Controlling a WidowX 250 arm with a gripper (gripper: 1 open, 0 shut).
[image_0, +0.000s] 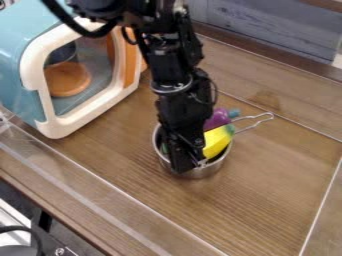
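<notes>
My black gripper (182, 150) reaches down into a steel bowl (201, 170) on the wooden table, covering much of it; whether anything sits between its fingers is hidden. Inside the bowl, right of the gripper, is a yellow object (215, 141), with a purple item (219, 117) above it and a wire handle reaching out to the right.
A light blue toy oven (58, 117) with an open front and an orange disc inside stands at the upper left. The table (267, 200) is clear to the right and in front. A wall runs along the back.
</notes>
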